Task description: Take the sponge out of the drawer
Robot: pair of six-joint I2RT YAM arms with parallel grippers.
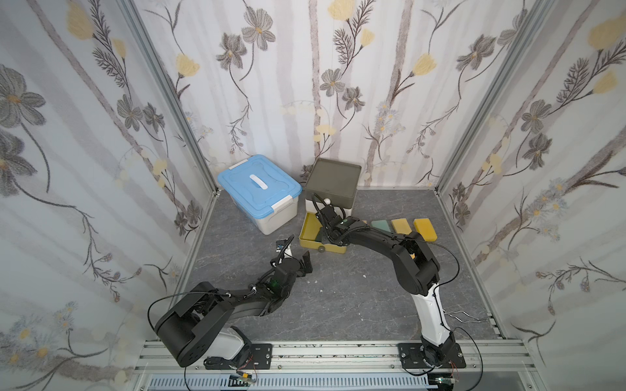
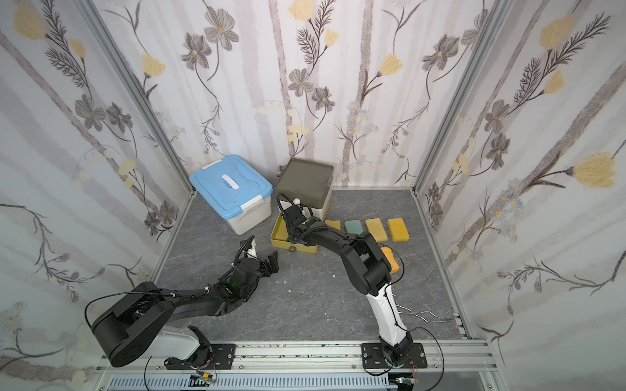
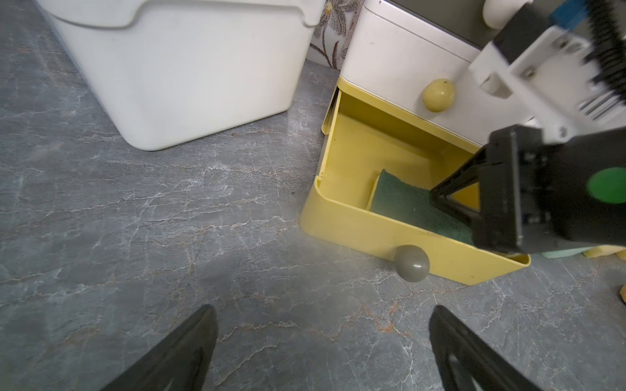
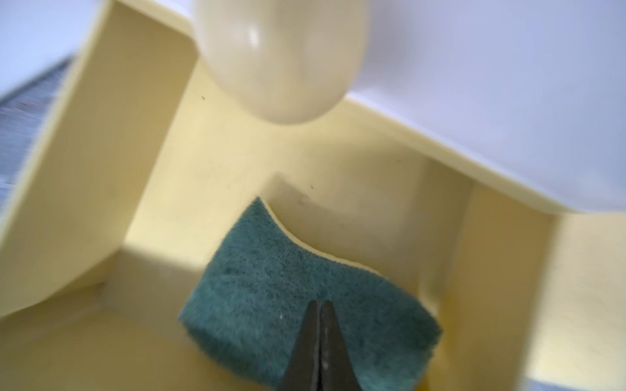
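A green-topped sponge (image 4: 260,280) with a yellow underside lies in the pulled-out yellow drawer (image 3: 365,224). The right wrist view shows my right gripper with its fingertips pressed together and nothing between them. Those tips are over the sponge's green face, which spreads out on both sides of them. In the left wrist view, the right gripper's black body covers the drawer's right part and one end of the sponge (image 3: 414,203). My left gripper stands open and empty above the floor, in front of and left of the drawer.
A white cabinet (image 3: 397,49) with a round cream knob (image 3: 439,95) rises behind the drawer. To its left stands a white box with a blue lid (image 1: 260,185). Several sponges, including a yellow one (image 1: 425,229), lie to the right. The front floor is mostly clear.
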